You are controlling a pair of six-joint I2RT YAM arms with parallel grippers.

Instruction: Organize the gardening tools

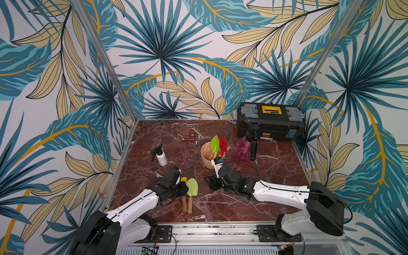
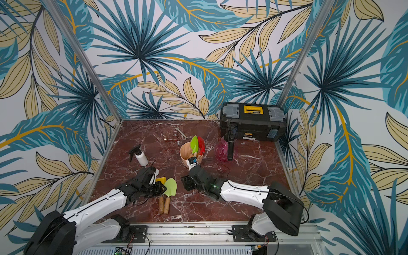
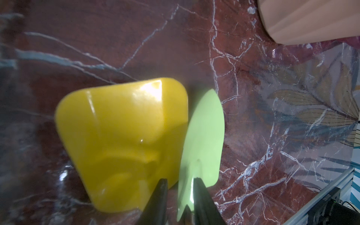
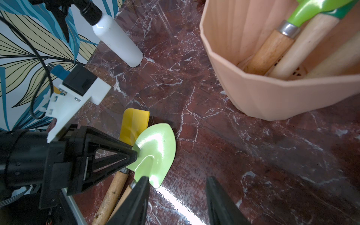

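Note:
A yellow scoop (image 3: 123,123) and a light green trowel (image 3: 204,135), both with wooden handles, lie side by side at the front middle. My left gripper is over their blades, its fingers part open at the green blade's lower edge; whether it grips anything is unclear. My right gripper stands open above bare table, right of the trowel. Behind it a pink planter (image 4: 277,97) holds several tools with green and red heads (image 1: 215,143).
A white spray bottle (image 1: 161,158) stands left, a pink sprayer (image 1: 242,149) right of the planter, a black toolbox (image 1: 269,123) at back right. Small metal fittings (image 1: 191,136) lie at the back middle.

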